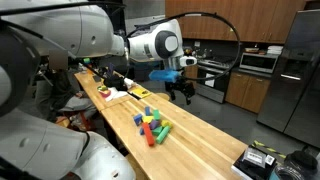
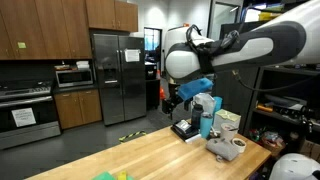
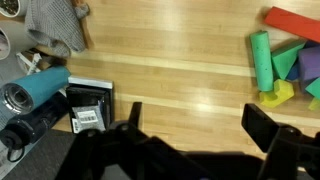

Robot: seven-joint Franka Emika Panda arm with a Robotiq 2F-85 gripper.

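Observation:
My gripper is open over the wooden table (image 3: 185, 60), with only bare wood showing between its fingers. Toy blocks lie to its right in the wrist view: a red block (image 3: 294, 24), a green cylinder (image 3: 262, 60), a green triangle (image 3: 287, 58), a purple block (image 3: 311, 65) and a yellow block (image 3: 277, 94). Exterior view 1 shows the gripper (image 1: 180, 96) well above the table, apart from the block cluster (image 1: 150, 126). In exterior view 2 most blocks are cut off; a green one (image 2: 122, 176) shows at the bottom edge.
On the wrist view's left are a grey cloth (image 3: 57, 25), a blue cup (image 3: 37, 92), a dark bottle (image 3: 35, 128) and a black box with a white label (image 3: 90, 105). Between these and the blocks the tabletop is clear. Colourful items (image 1: 110, 92) lie at the far left.

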